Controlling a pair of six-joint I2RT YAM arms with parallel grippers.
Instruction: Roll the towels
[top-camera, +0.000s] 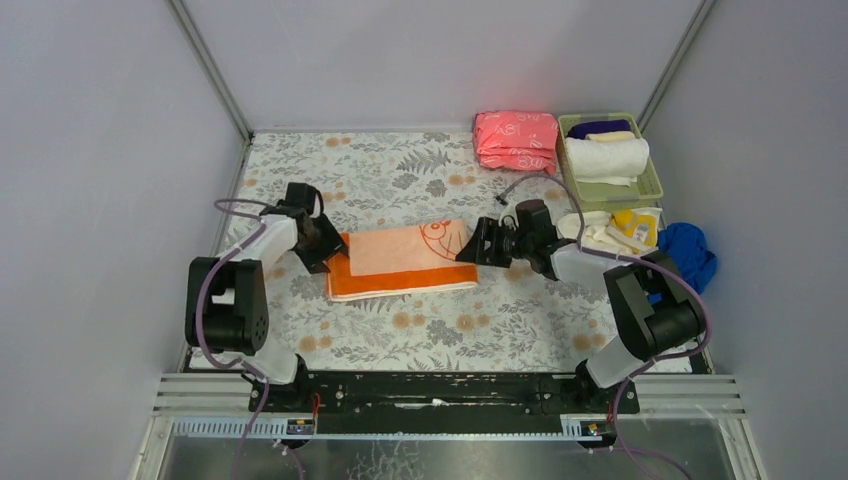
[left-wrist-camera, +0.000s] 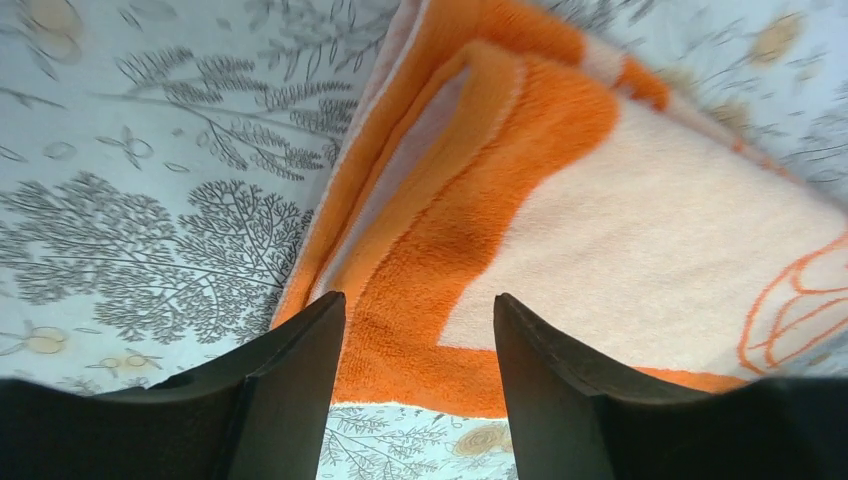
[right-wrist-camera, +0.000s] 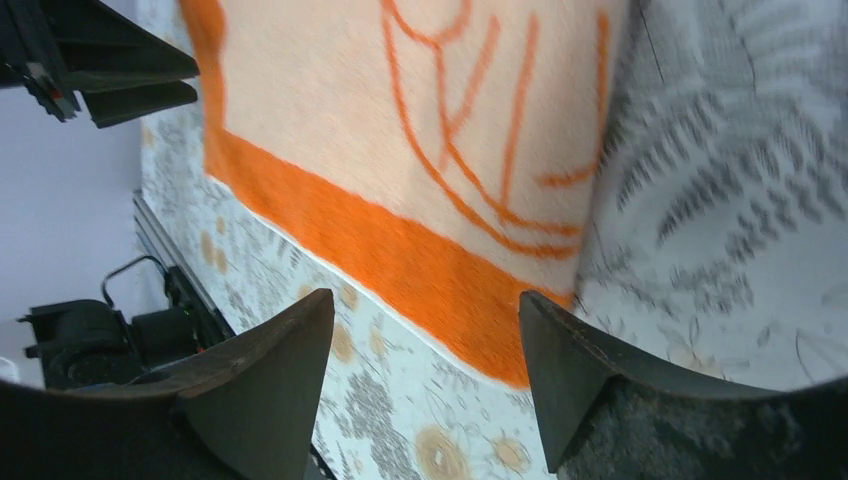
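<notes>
An orange and peach towel lies folded flat on the floral surface, with a line drawing at its right end. In the left wrist view its left end shows layered folds. My left gripper is over that end, fingers apart with nothing held between them. My right gripper is at the towel's right end, open, its fingertips by the edge.
At the back right are pink folded towels and a green basket of rolled towels. Light cloths and a blue cloth lie at the right. The surface's front and back left are clear.
</notes>
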